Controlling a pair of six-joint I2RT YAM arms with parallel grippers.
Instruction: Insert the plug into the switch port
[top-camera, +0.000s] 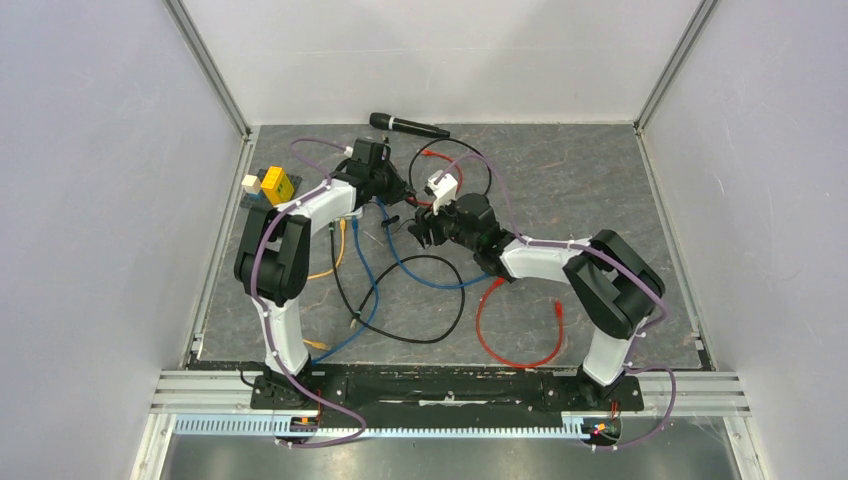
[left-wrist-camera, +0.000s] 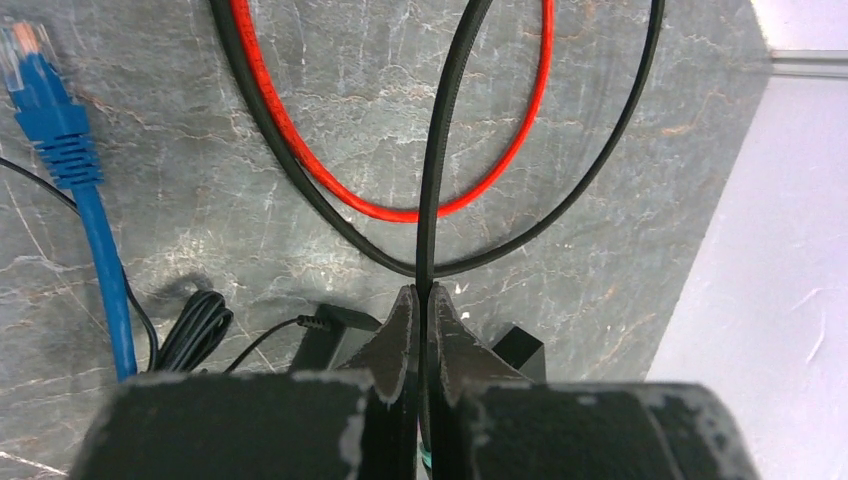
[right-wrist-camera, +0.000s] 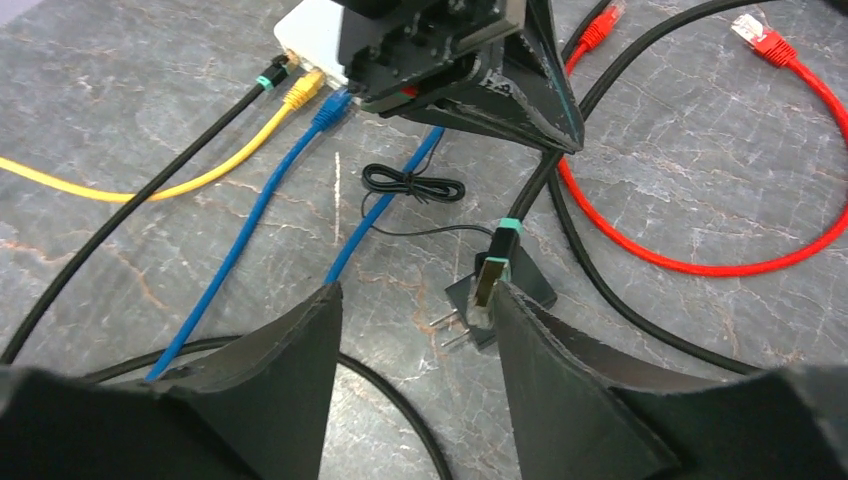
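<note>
My left gripper is shut on a black cable; in the right wrist view it is above, with the cable hanging below it to a black plug with a green band (right-wrist-camera: 497, 255). My right gripper (top-camera: 425, 230) is open just beside that plug, its fingertips framing it from below in the right wrist view. The white switch (right-wrist-camera: 311, 32) is partly hidden behind my left gripper, with black, yellow and blue cables at its ports. A power adapter (right-wrist-camera: 526, 277) lies under the hanging plug.
A microphone (top-camera: 405, 125) lies at the back. Yellow and white blocks (top-camera: 276, 186) are at the left. Red cables (top-camera: 516, 362), blue cables and black loops cover much of the middle floor.
</note>
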